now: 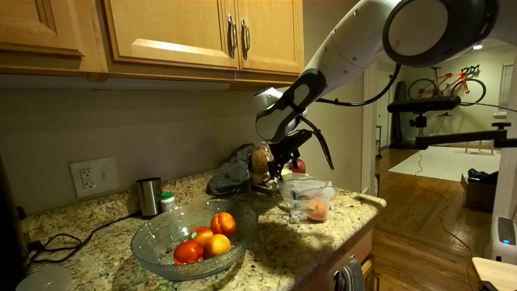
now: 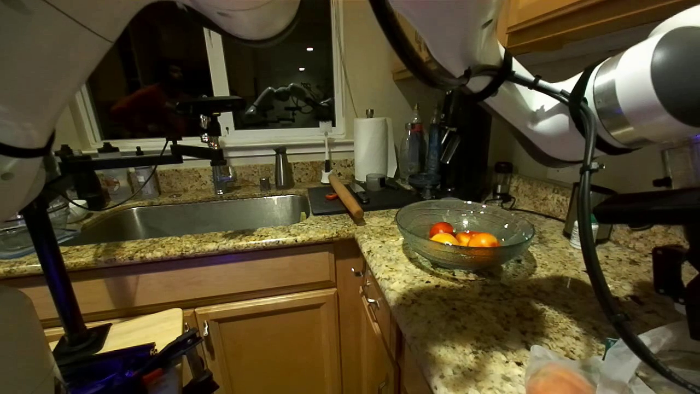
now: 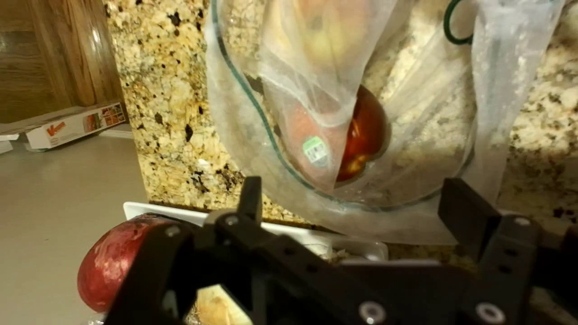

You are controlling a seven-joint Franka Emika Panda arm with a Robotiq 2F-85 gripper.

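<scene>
Below my open gripper in the wrist view lies a sheer mesh bag (image 3: 238,130) with a green seam. Inside it are a dark red fruit (image 3: 368,132), partly veiled by the mesh, and a paler fruit (image 3: 330,32). Nothing shows held between the spread fingers. From exterior view 1, the gripper (image 1: 282,167) hangs over the back of the bag (image 1: 293,189), whose orange fruit (image 1: 317,209) shows at the front. A glass bowl (image 1: 145,237) to the left holds several red and orange fruits (image 1: 223,224).
Behind the bag are a grey cloth (image 1: 230,172), a packet of brown items (image 1: 260,160) and a red fruit (image 1: 299,166). A steel cup (image 1: 149,196) and green-capped bottle (image 1: 167,201) stand by the wall. The counter between bowl and bag is clear.
</scene>
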